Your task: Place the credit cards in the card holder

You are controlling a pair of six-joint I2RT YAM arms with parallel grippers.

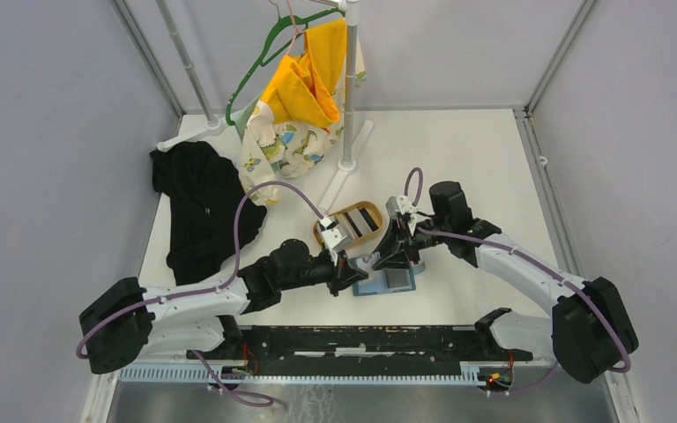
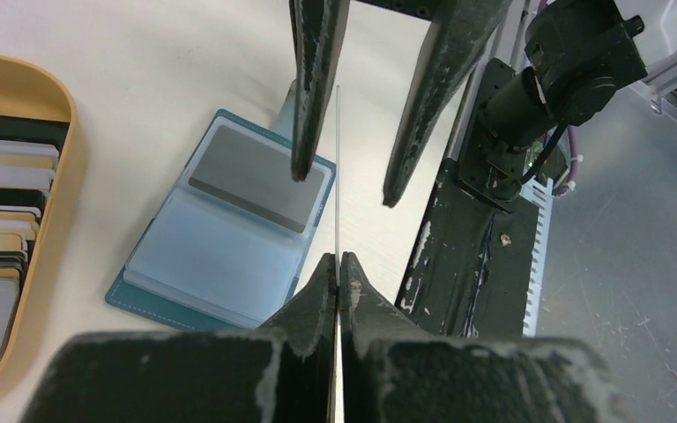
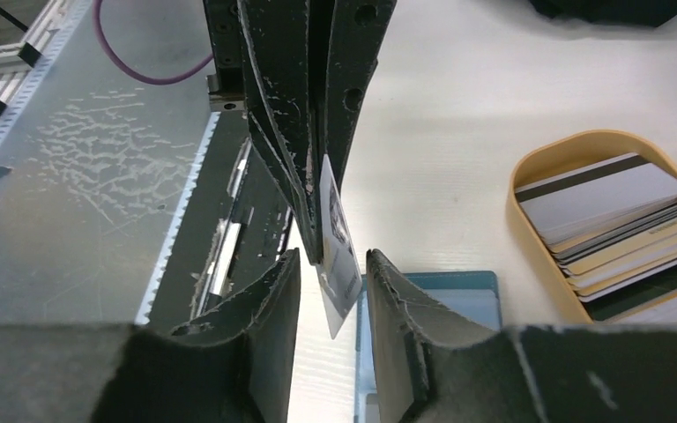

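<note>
Seen edge-on in the left wrist view, a thin card [image 2: 338, 176] stands up from my left gripper, which is shut on it. My right gripper is part open, its fingertips on either side of that card's free end, with a gap visible to each side. The right wrist view shows the card's grey printed face [image 3: 342, 269]. Beneath both grippers, the blue card holder [image 2: 138, 301] lies open on the table, showing a pale panel and a grey panel. In the top view the arms partly cover it.
A tan oval tray [image 3: 542, 251] with several upright cards stands behind the holder. Black cloth [image 1: 198, 211] lies at the left, and a garment rack [image 1: 350, 106] stands at the back. Table space at the right rear is clear.
</note>
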